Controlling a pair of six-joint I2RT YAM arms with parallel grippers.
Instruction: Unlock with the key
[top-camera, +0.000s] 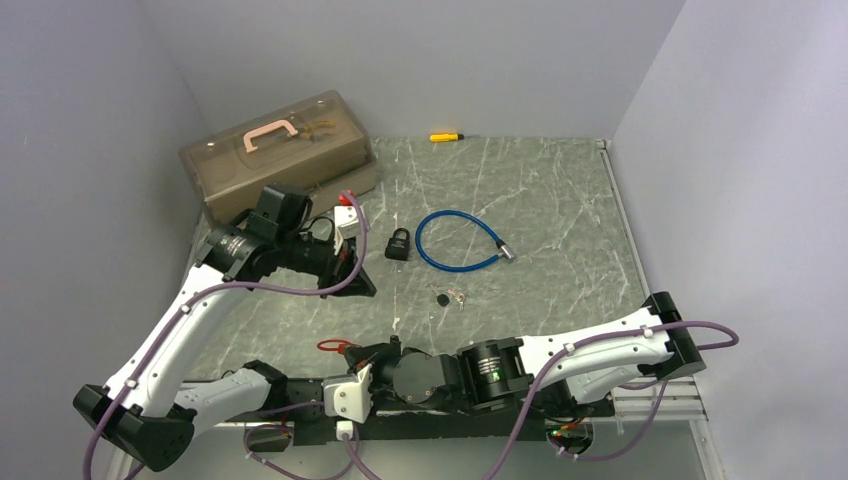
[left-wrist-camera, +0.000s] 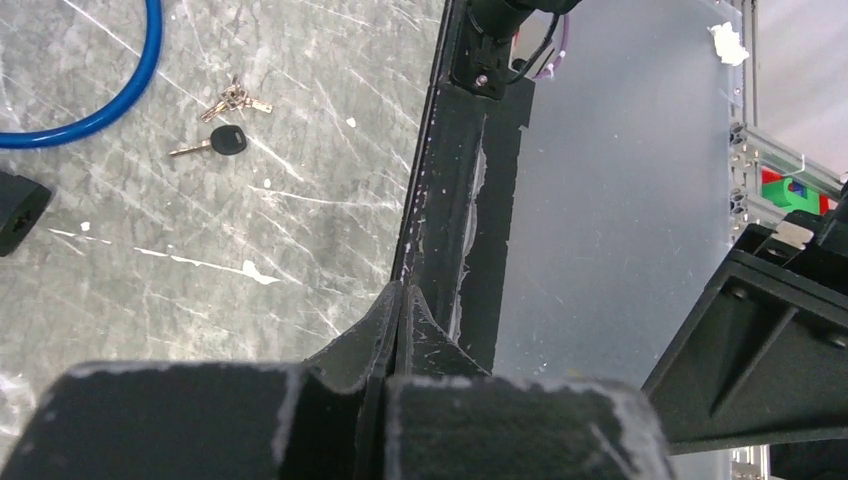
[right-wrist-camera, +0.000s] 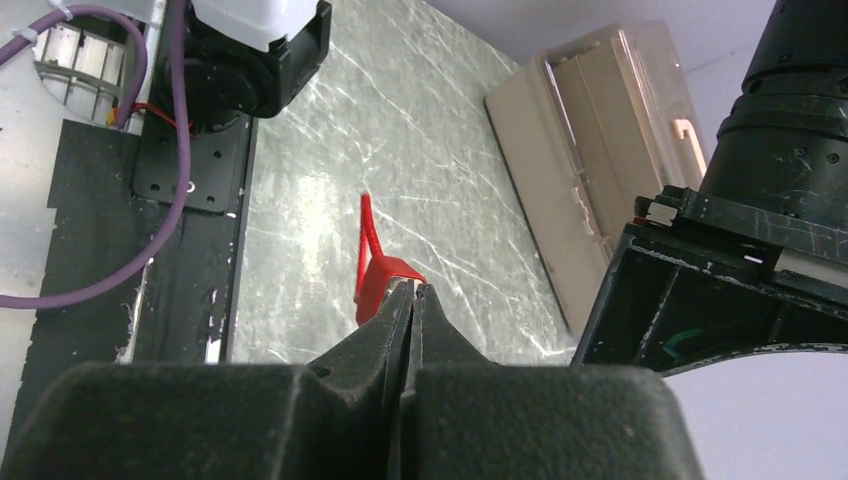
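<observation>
The red lock (right-wrist-camera: 378, 287) with its red cable loop (right-wrist-camera: 367, 230) sits at the tips of my right gripper. Those fingers are shut on the key, of which only a sliver of metal shows next to the lock. Seen from above, the cable (top-camera: 330, 343) bends into a loop to the left of the right gripper's tips. My left gripper is shut with nothing between its fingers. In the top view, the left gripper (top-camera: 371, 291) stands up and behind the lock, apart from it. Whether the cable's end is free of the lock cannot be made out.
On the marble table lie a black padlock (top-camera: 397, 246), a blue cable lock (top-camera: 419, 242), a black-headed key (left-wrist-camera: 228, 140) and a bunch of small keys (left-wrist-camera: 234, 97). A brown toolbox (top-camera: 230, 170) stands back left; a yellow screwdriver (top-camera: 444, 138) lies at the back. The table's right side is clear.
</observation>
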